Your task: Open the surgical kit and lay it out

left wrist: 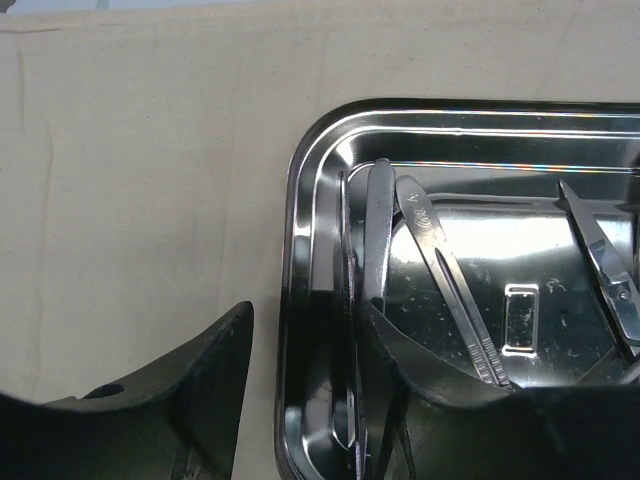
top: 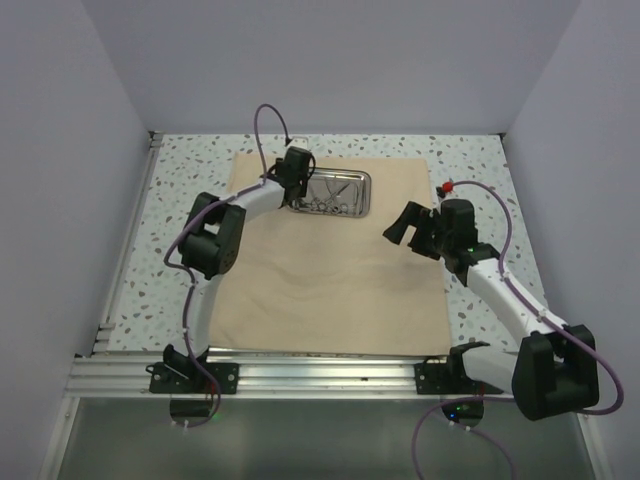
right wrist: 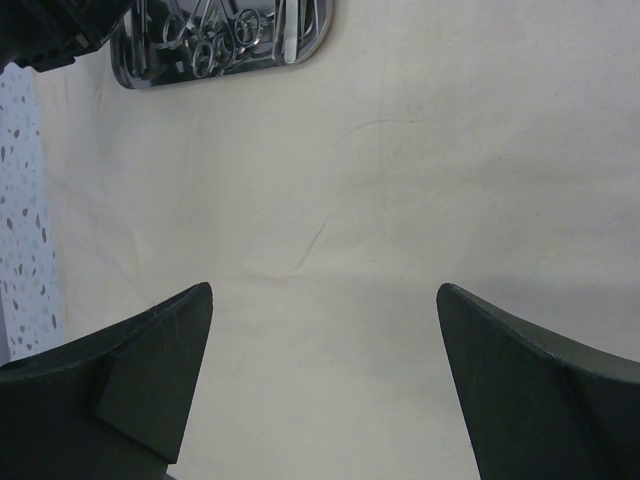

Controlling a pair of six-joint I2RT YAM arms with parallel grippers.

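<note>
A shiny metal tray (top: pixel 369 190) of surgical instruments lies uncovered at the back of the cloth. In the left wrist view, a thin instrument (left wrist: pixel 347 240) stands along the tray's left wall, with a flat-handled one (left wrist: pixel 378 225) right beside it and tweezers (left wrist: pixel 450 280) slanting away. My left gripper is over that wall, part open, one finger outside the tray and the other at the thin instruments. Whether that finger touches them I cannot tell. My right gripper hangs over bare cloth to the right, wide open and empty.
Beige cloth (top: pixel 320 290) spreads bare in front of the tray across the speckled table (top: pixel 160 240). Scissors with ring handles (right wrist: pixel 205 55) lie in the tray. Grey walls stand at both sides and the back.
</note>
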